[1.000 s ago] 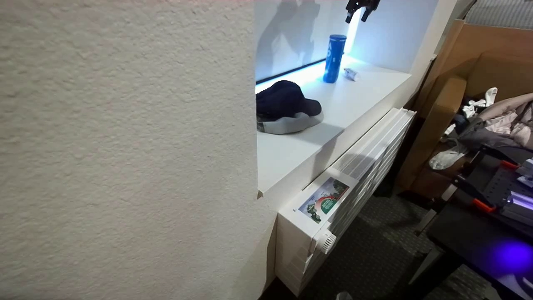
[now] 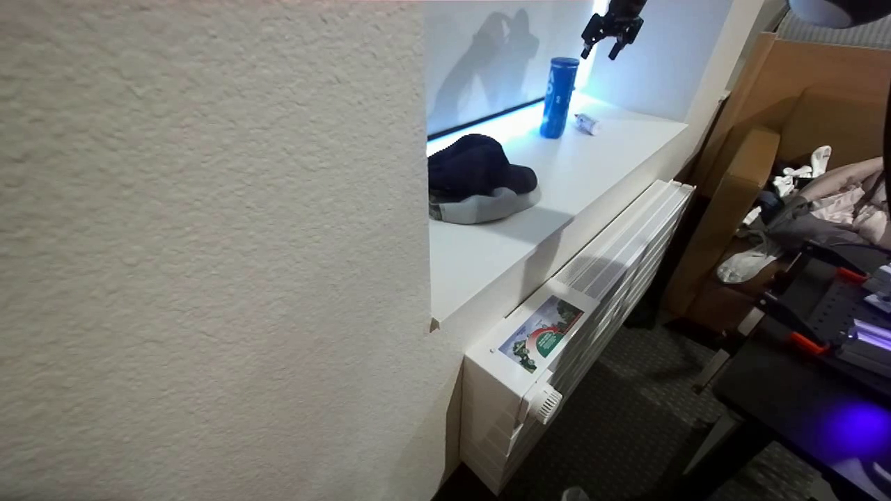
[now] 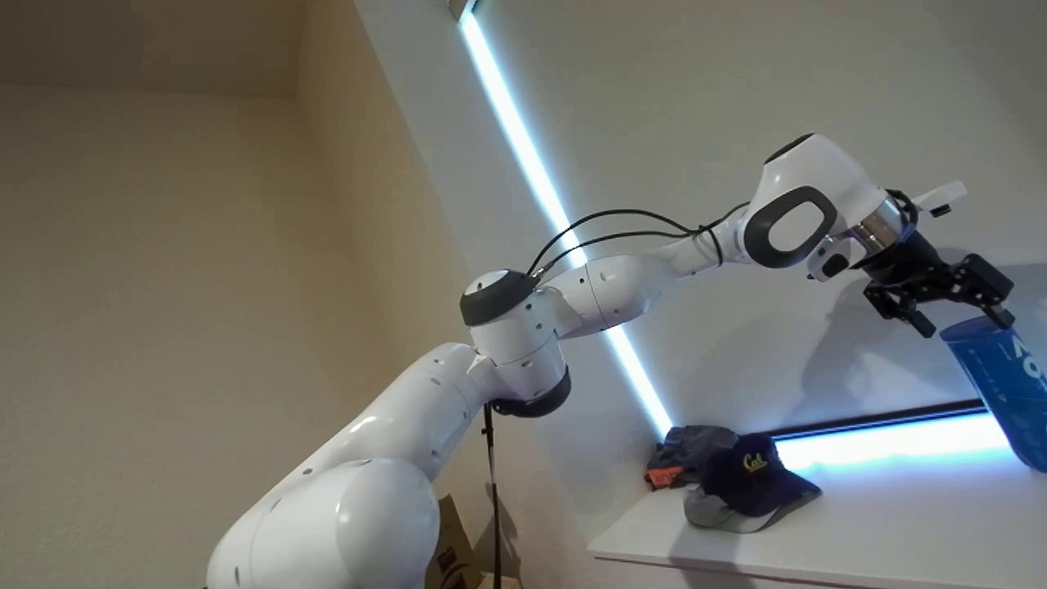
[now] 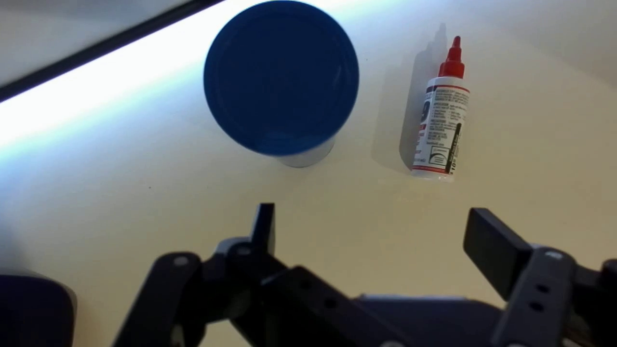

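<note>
A tall blue can (image 2: 560,99) stands upright on the white windowsill; from above, its round lid (image 4: 281,78) fills the upper middle of the wrist view. To its right lies a small white bottle (image 4: 442,127) with a red pointed cap, on its side on the sill. My gripper is open above the sill, only bare surface showing between its fingertips. In exterior view 1 the gripper (image 2: 601,53) hangs higher than the can's top and a little to its right. The second exterior view shows the can (image 3: 1006,393) partly cut off at the right edge.
Dark and grey caps (image 3: 751,481) lie on the sill (image 2: 509,267) toward its near end. Behind the can runs the bright window edge with a dark strip (image 4: 110,46). A radiator (image 2: 618,242) sits below the sill. The sill's right part is clear.
In exterior view 1 my gripper has come down and slightly to the right, still open. The can, bottle and caps have stayed in place.
</note>
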